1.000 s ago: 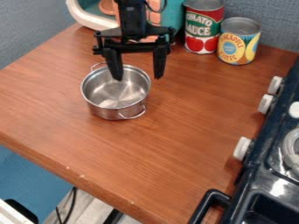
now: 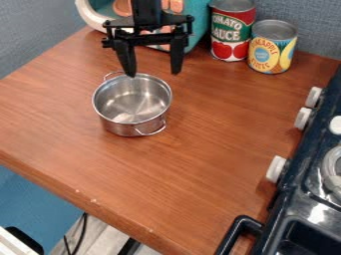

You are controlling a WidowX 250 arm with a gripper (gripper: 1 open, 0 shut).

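Note:
My black gripper (image 2: 152,64) hangs open over the back of a small stainless steel pot (image 2: 131,104), its two fingers spread apart, the left one just above the pot's rear rim and the right one beyond it to the right. Nothing shows between the fingers. The pot stands upright on the wooden counter (image 2: 186,179) and looks empty.
A tomato sauce can (image 2: 232,32) and a yellow-labelled can (image 2: 273,47) stand at the back right, by a teal and white container (image 2: 198,18). A black stove (image 2: 310,199) fills the right side. The middle counter is clear.
My gripper has risen and moved slightly back, away from the pot's interior. The pot and the other objects are where they were.

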